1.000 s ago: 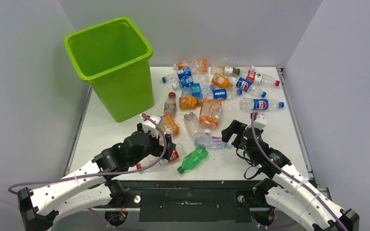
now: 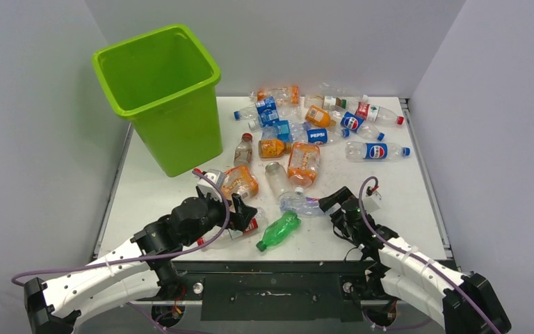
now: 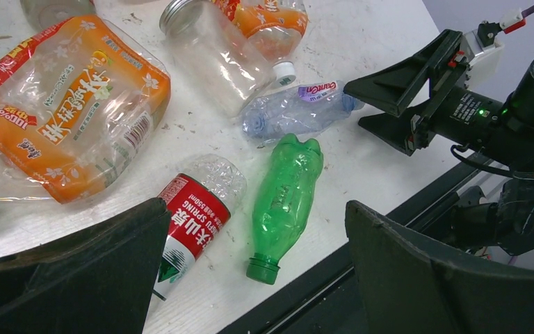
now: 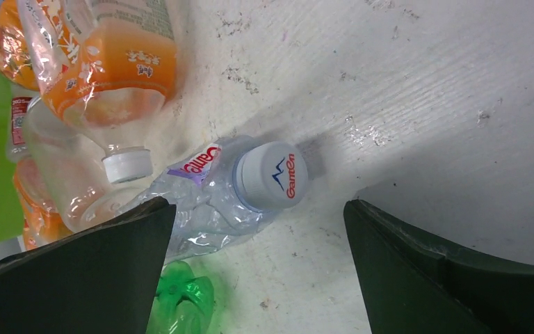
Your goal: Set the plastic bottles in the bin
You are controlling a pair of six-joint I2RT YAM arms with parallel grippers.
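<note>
In the top view my left gripper is above the front of the table, over a clear bottle with a red label. Its fingers are open in the left wrist view, and nothing is held. To the right of the red-labelled bottle lies the green bottle, cap toward the table's front edge. My right gripper stands open, the crumpled clear Ganten bottle lying partly between its fingers, its white cap facing the camera. Whether the fingers touch that bottle I cannot tell. The tall green bin stands at the back left.
A clear jar and a large orange-labelled bottle lie behind the Ganten bottle. Several more bottles crowd the back, with a Pepsi bottle off to the right. The right side of the table is mostly bare.
My right gripper has come lower and closer to the Ganten bottle's cap end. The left arm has shifted slightly, now a little left of where it was about a second ago. The bottles lie unmoved.
</note>
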